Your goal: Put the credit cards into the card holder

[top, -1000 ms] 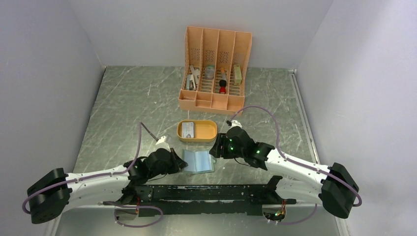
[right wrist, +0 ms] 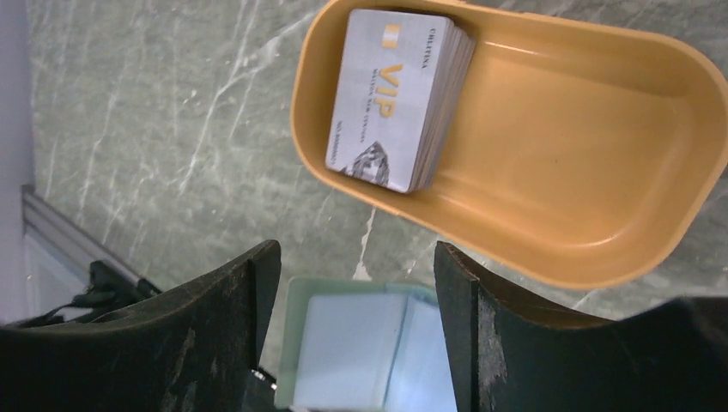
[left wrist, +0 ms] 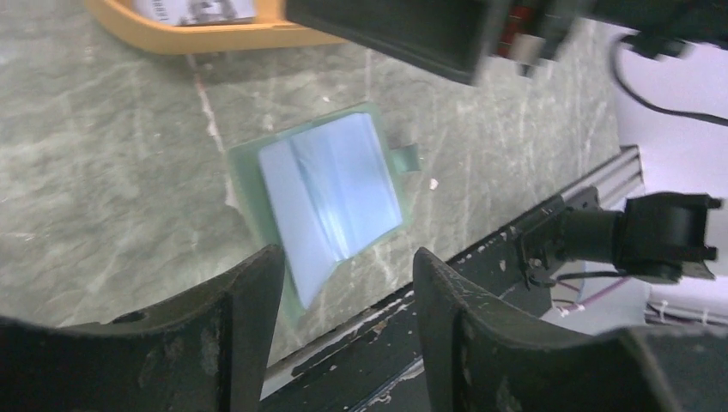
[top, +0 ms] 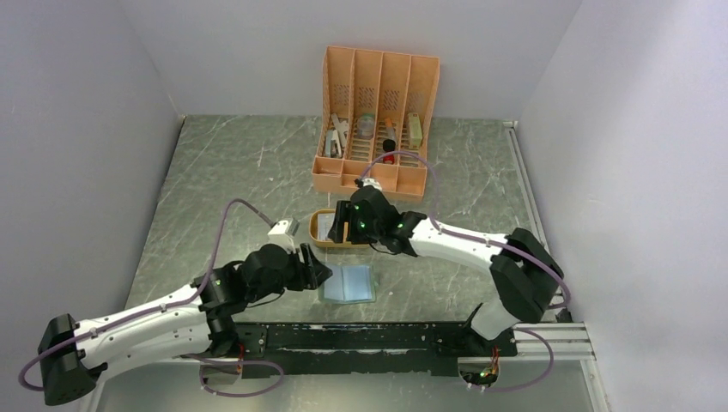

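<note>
A stack of white VIP cards lies in the left end of an orange oval tray. My right gripper is open above that tray, nothing between its fingers, with the cards ahead of its fingertips in the right wrist view. An open card holder with pale blue sleeves lies flat in front of the tray. My left gripper hangs at the holder's left side, its fingers apart and empty.
A peach organizer with various small items stands at the back. The grey marble table is clear to both sides. Walls enclose the left, back and right.
My right gripper has moved left and toward the back, from beside the holder to over the tray. My left gripper has risen slightly, its fingers now apart.
</note>
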